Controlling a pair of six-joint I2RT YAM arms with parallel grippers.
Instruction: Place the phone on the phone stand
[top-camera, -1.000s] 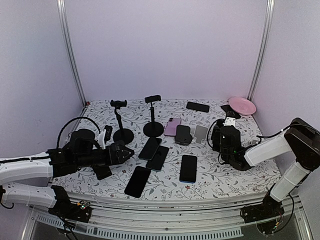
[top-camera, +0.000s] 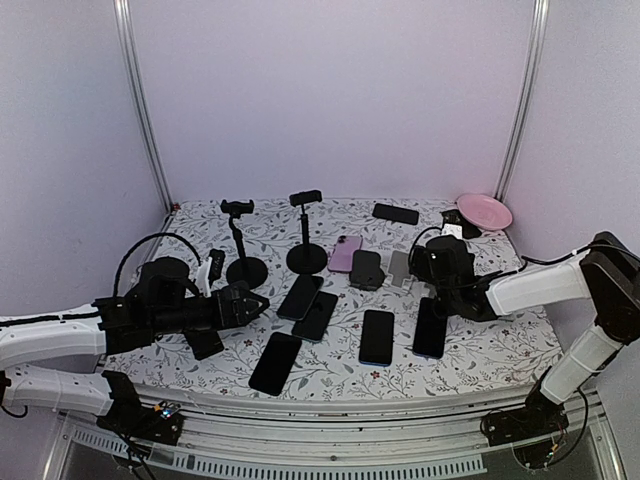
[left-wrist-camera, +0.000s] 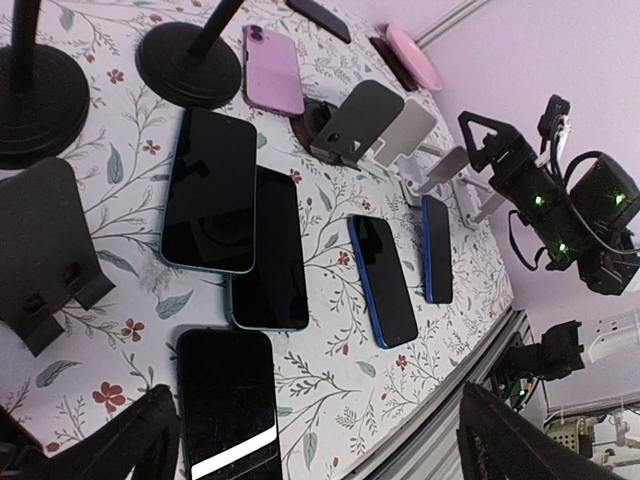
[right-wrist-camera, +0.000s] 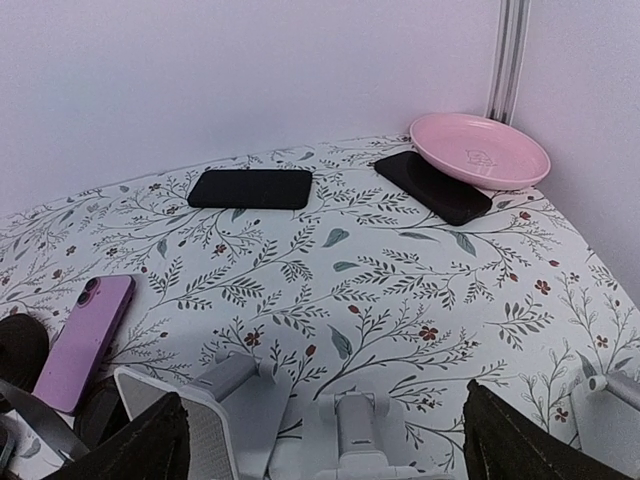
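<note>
A blue-edged phone lies at the front right, below my right gripper; another phone lies left of it. Several phone stands are in view: dark ones, silver ones and tall black ones. My right gripper is above the silver stands, its fingers apart with no phone visible between them in the right wrist view. My left gripper stands open at the front left, over a phone, with nothing held.
A pink plate and a black phone are at the back, a purple phone in the middle. Walls border the table on three sides. The back middle has some free room.
My right arm has shifted slightly left and toward the back in the top view, and the blue-edged phone now lies at the front right. The left arm is unmoved.
</note>
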